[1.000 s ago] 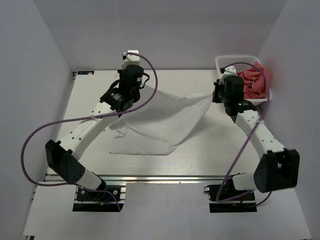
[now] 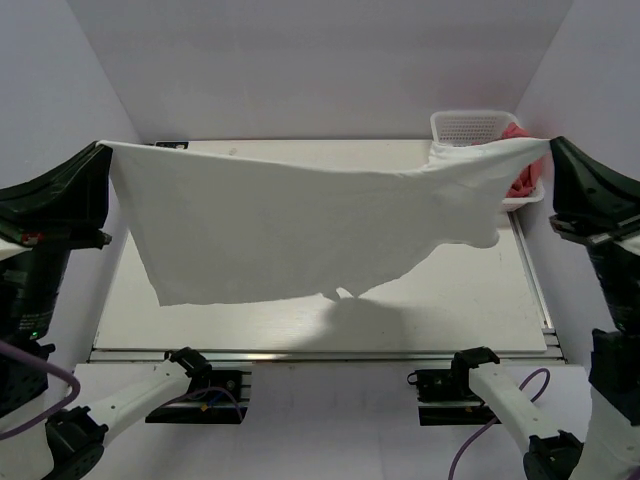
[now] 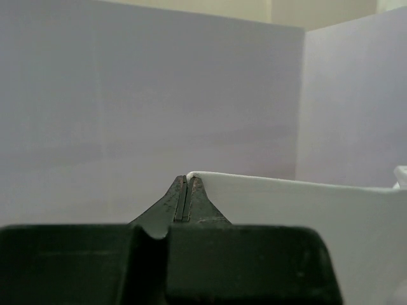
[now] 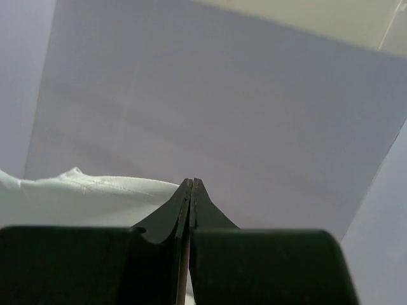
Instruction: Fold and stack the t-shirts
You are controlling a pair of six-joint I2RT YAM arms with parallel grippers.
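A white t-shirt (image 2: 300, 225) hangs stretched wide in the air above the table (image 2: 420, 315), spanning between my grippers. My left gripper (image 2: 102, 146) is shut on its upper left corner; in the left wrist view the fingertips (image 3: 179, 187) meet at the cloth's edge. My right gripper (image 2: 556, 142) is shut on the upper right corner, and the right wrist view shows the white edge running to its closed tips. The shirt's lower edge has a small notch near the middle.
A white basket (image 2: 465, 125) with red cloth (image 2: 525, 182) stands at the back right, partly behind the shirt. Pale walls bound the table at the back and sides. Bare tabletop shows along the front and behind the shirt.
Both grippers have risen and moved far apart, left to the left and right to the right, lifting and spreading the shirt from the table into a wide hanging sheet.
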